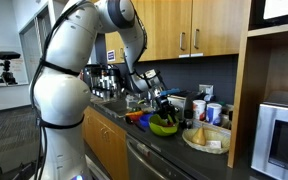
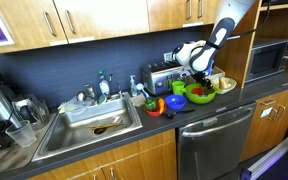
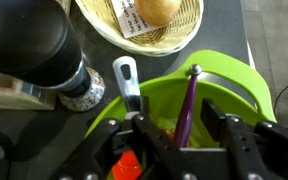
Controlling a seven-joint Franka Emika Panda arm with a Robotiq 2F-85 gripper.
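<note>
A green bowl (image 3: 239, 75) stands on the dark counter, with my gripper directly over it. The fingers are parted. Between the fingers, a purple handle with a metal end (image 3: 186, 107) runs down into the bowl, and clear gaps show on both sides of it. Close to the left-hand finger, a grey handle with a hole (image 3: 126, 78) also sticks up from the bowl. Something red (image 3: 126, 163) lies inside. In exterior view 1 the gripper hides part of the green bowl (image 1: 162, 129).
Beside the bowl is a wicker basket (image 3: 174, 42) with a round bread-like item (image 3: 156, 10). A dark-topped grinder or bottle (image 3: 29, 35) stands close by. The toaster (image 2: 162, 77) is behind, the sink (image 2: 96, 122) farther left, and the microwave (image 1: 281, 135) at the right.
</note>
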